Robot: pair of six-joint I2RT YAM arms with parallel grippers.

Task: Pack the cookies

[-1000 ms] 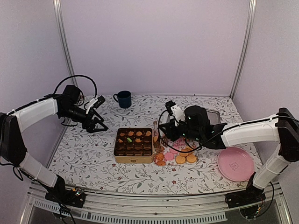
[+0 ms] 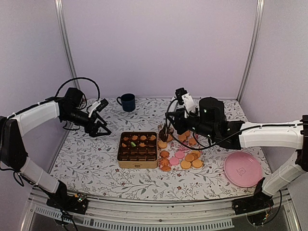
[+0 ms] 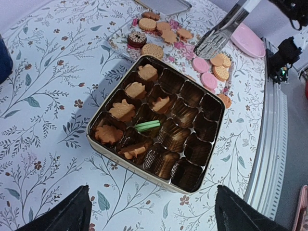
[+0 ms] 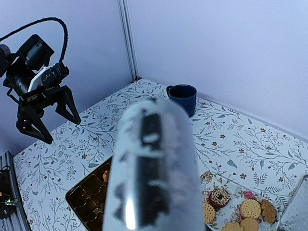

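The compartment box [image 2: 137,163] holds several brown leaf-shaped cookies and a green item [image 3: 147,125]; several compartments are empty. Right of it, round, pink and shaped cookies [image 3: 211,81] lie on a floral tray. My left gripper [image 2: 100,128] stands open, left of and above the box, with nothing between its fingers. My right gripper [image 2: 171,123] is raised above the cookies, holding metal tongs, which block much of the right wrist view; its fingers are hidden there.
A dark blue mug [image 2: 127,102] stands at the back left. A pink plate [image 2: 242,169] is at the front right. A metal tray [image 4: 299,214] lies behind the cookies. The table's left part is otherwise clear.
My right gripper has risen from low over the cookies, with the tongs lifting too. The left arm has not moved.
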